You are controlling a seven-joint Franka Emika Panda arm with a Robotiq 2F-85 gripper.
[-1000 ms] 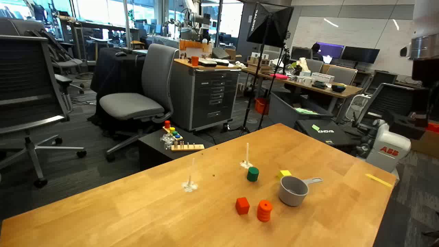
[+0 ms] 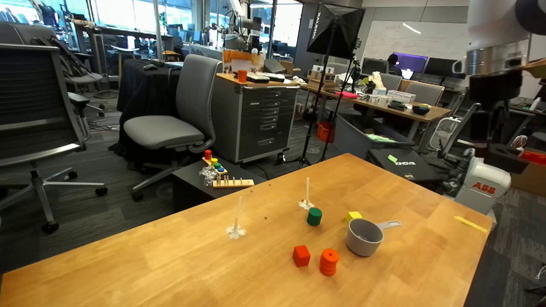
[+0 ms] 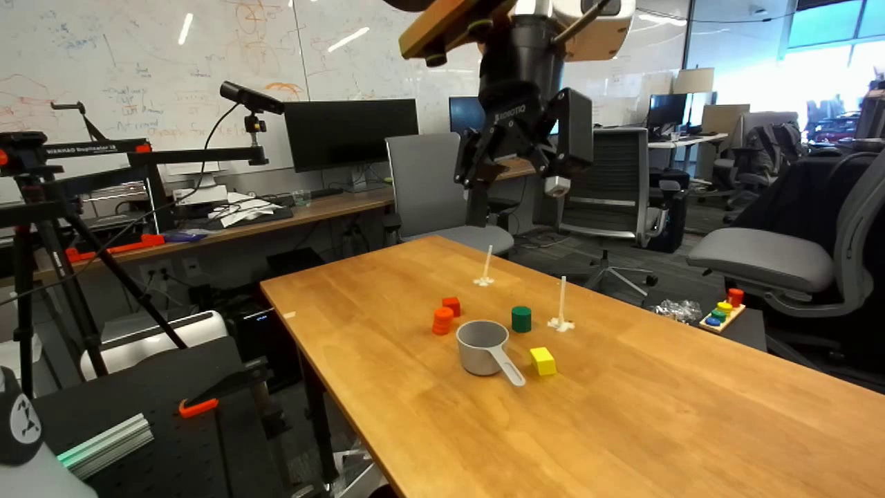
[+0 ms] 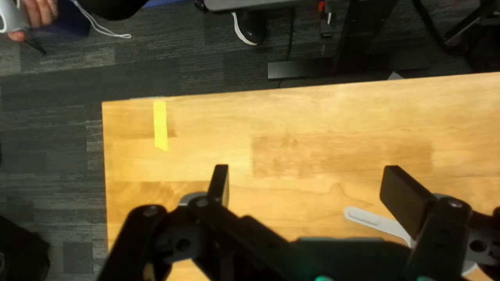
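Observation:
High above the table my gripper stands open, nothing between its fingers; exterior view 2 also shows the gripper (image 3: 516,191) well over the objects. A grey measuring cup (image 2: 364,238) sits upright on the wood, its handle (image 4: 375,221) partly visible in the wrist view and the rest hidden by the gripper. Close to the cup lies a yellow block (image 3: 543,361). A green cylinder (image 2: 315,217) stands near one white peg. An orange-red ridged cylinder (image 2: 329,262) and a red cube (image 2: 301,256) are side by side, apart from the cup.
Two thin white pegs rise from the table, a nearer-left peg (image 2: 237,220) and another peg (image 2: 307,192). Yellow tape (image 4: 160,125) marks one table corner. Much of the tabletop (image 3: 664,407) is bare. A side table with a peg toy (image 2: 233,182) stands beyond the edge.
In exterior view 1 the arm has moved leftward, bringing more of the wrist and gripper into the frame. The objects on the table have not moved.

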